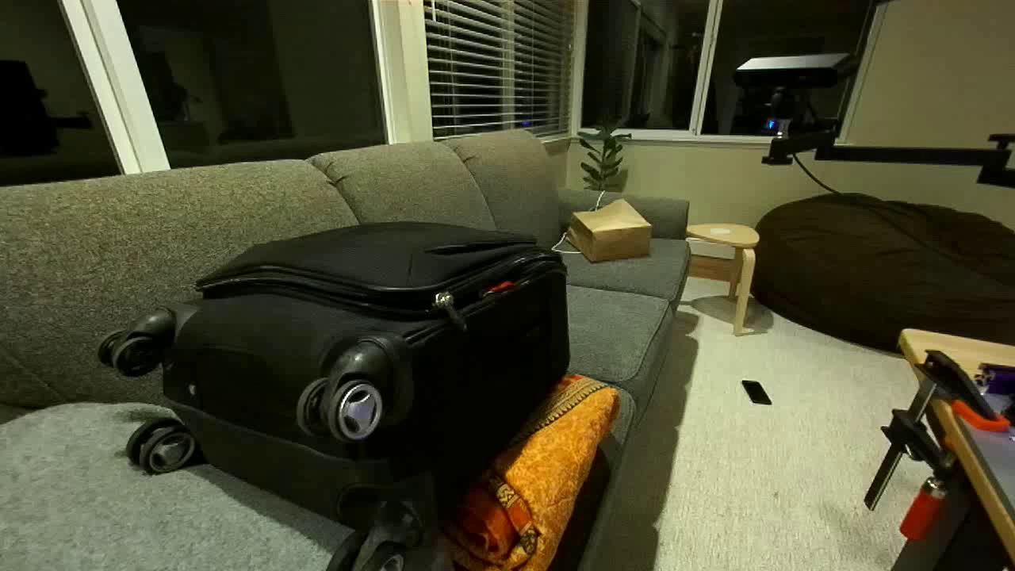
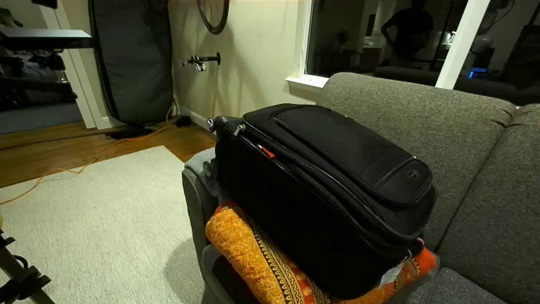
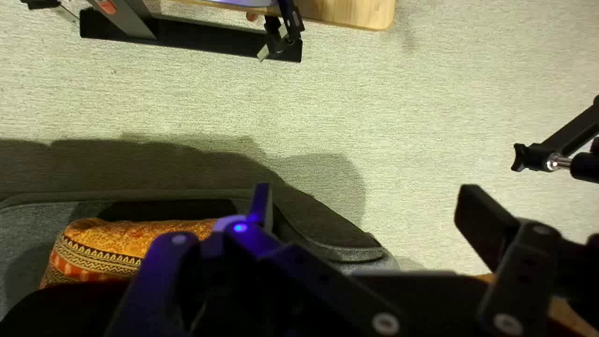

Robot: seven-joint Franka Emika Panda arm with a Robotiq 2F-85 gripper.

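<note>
My gripper shows only in the wrist view. Its two dark fingers (image 3: 485, 227) stand wide apart, with nothing held between them. Below the gripper, the view takes in the sofa's edge and the pale carpet. A black suitcase (image 1: 381, 276) with wheels lies on the grey sofa (image 1: 609, 323), its zipped side upward. Part of an orange patterned blanket (image 2: 238, 238) sticks out from under the suitcase. In the wrist view the same blanket (image 3: 163, 236) appears at lower left, partly covered by dark shapes.
A brown paper bag (image 1: 614, 231) rests at the sofa's far end, near a small wooden stool (image 1: 723, 235) and a dark beanbag (image 1: 885, 266). On the carpet lies a phone (image 1: 756, 392). A clamp (image 1: 913, 438) grips the table edge. Much carpet is clear.
</note>
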